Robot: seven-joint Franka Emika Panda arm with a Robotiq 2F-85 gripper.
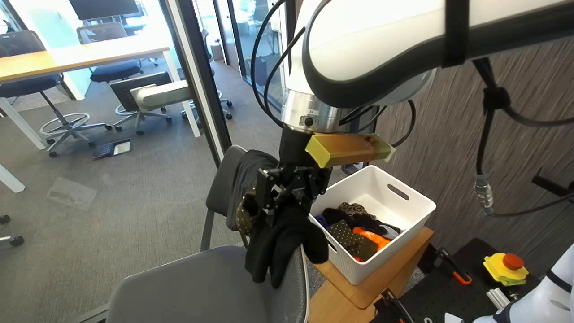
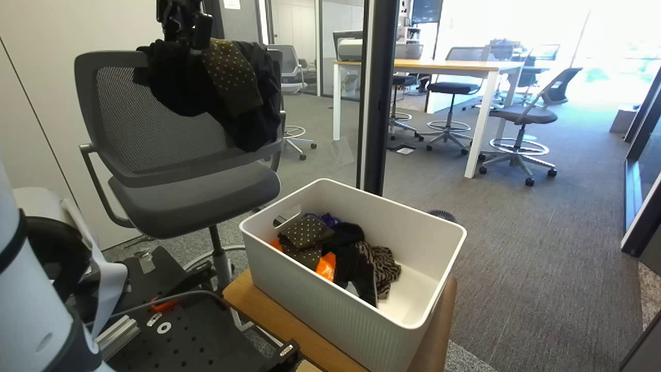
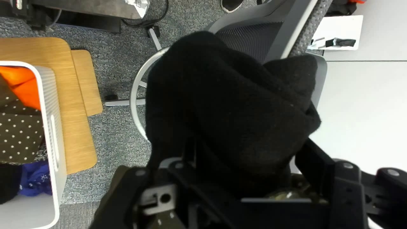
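Black cloth [image 1: 288, 242] hangs over the backrest of a grey chair [image 1: 188, 288], beside a dark olive polka-dot cloth [image 2: 230, 74] draped over the same backrest. At the top of that backrest is my gripper [image 1: 282, 207], pointing down into the cloths. Its two fingers stand apart in the wrist view, with bunched black cloth [image 3: 229, 110] in front of and between them. The cloth hides the fingertips, so a firm hold cannot be made out. A white bin [image 2: 347, 310] holds several cloths, among them polka-dot, orange and black ones.
The bin stands on a wooden stool [image 1: 371, 288] close beside the chair. A black perforated board [image 2: 204, 335] with tools lies near the robot base. A glass partition with a dark post [image 2: 374, 93] rises behind. The bin's far end is bare inside.
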